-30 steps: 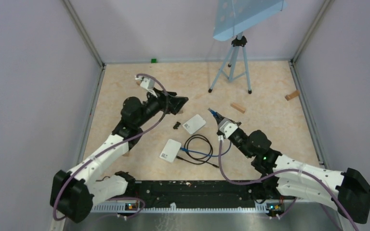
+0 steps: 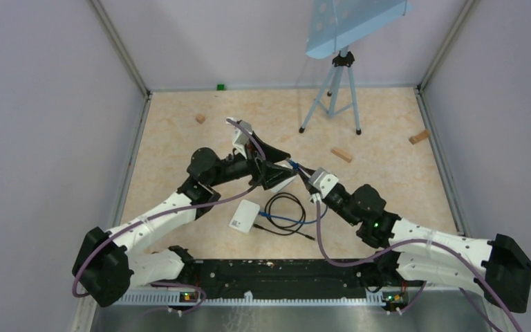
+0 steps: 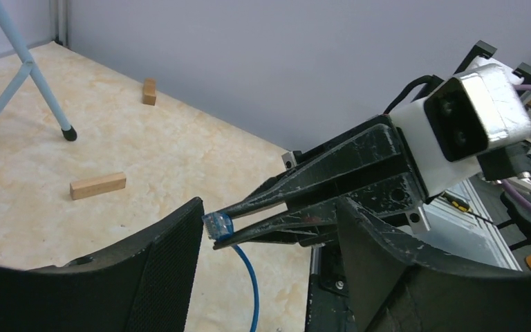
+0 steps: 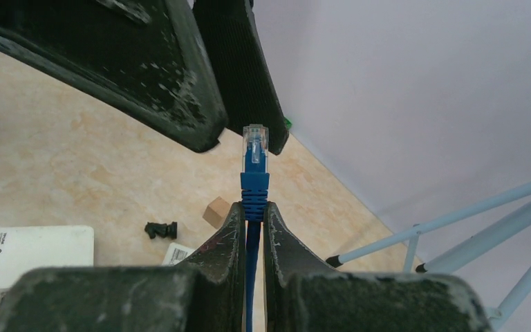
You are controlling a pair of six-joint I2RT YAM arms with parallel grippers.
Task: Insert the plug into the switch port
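Observation:
A blue plug with a clear tip (image 4: 255,155) points up out of my right gripper, which is shut on its cable end. In the top view my left gripper (image 2: 290,164) stands part open at the plug, its fingers on either side of it. From the left wrist view, the plug (image 3: 218,226) shows beside the inner face of one left finger (image 3: 159,270); whether they touch I cannot tell. A white box (image 2: 245,216) lies on the table with cables at its edge. A second white box (image 2: 287,183) is partly covered by the left gripper. No port is visible.
A coiled black cable (image 2: 269,207) and blue cable (image 2: 297,220) lie below the grippers. A light-blue tripod (image 2: 333,90) stands at the back. Wooden blocks (image 2: 341,154) are scattered about. The table's left back area is mostly clear.
My left gripper has moved right and slightly toward the front, up to the plug, and its fingers have spread. The right gripper shifted slightly left, still holding the plug. The second white box is now partly covered.

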